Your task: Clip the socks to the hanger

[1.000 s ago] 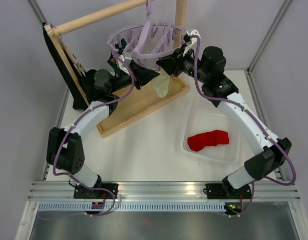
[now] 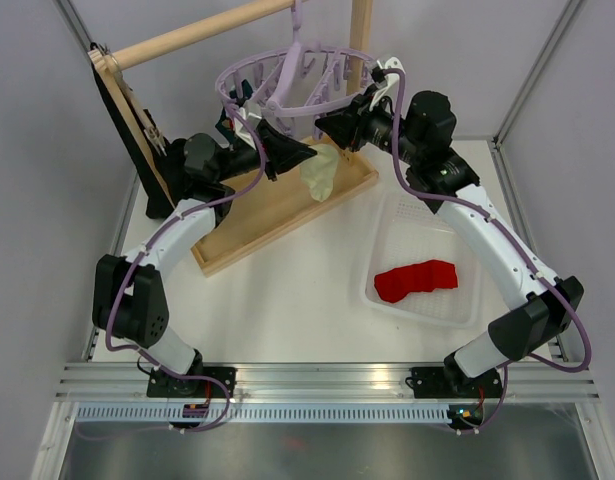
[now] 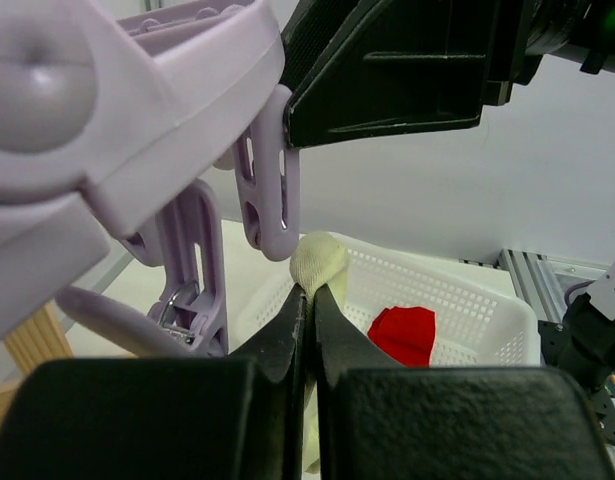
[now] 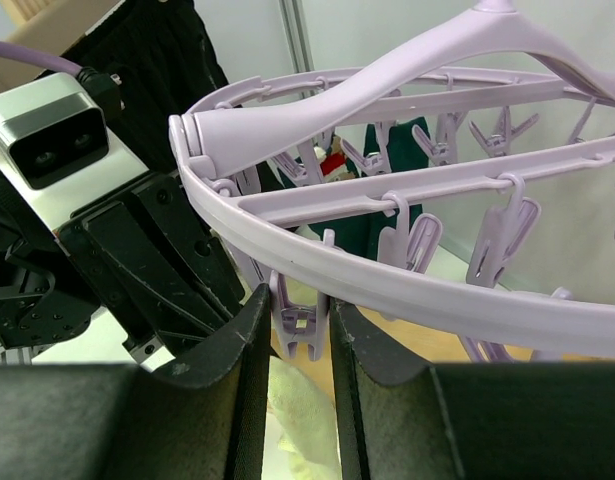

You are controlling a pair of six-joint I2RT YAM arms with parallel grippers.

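A pale yellow sock (image 2: 320, 175) hangs just under the front rim of the lilac round hanger (image 2: 292, 112). My left gripper (image 2: 313, 152) is shut on it near its top; a small tuft of the sock (image 3: 320, 262) sticks out past the fingertips. At the rim, my right gripper (image 2: 325, 126) is shut on one lilac clip (image 4: 299, 322), which hangs between its fingers. In the left wrist view the clip's lower end lies right by the tuft; whether cloth sits between its fingers cannot be told. Red socks (image 2: 415, 280) lie in the white basket (image 2: 372, 270).
Wooden bars (image 2: 202, 32) and a wooden base (image 2: 237, 240) frame the hanger. Several other clips (image 4: 502, 235) hang from the rings, and dark green cloth (image 4: 365, 225) hangs at the far side. The white table front (image 2: 277, 310) is clear.
My right gripper has barely moved at the rim. The left gripper and the sock have barely moved.
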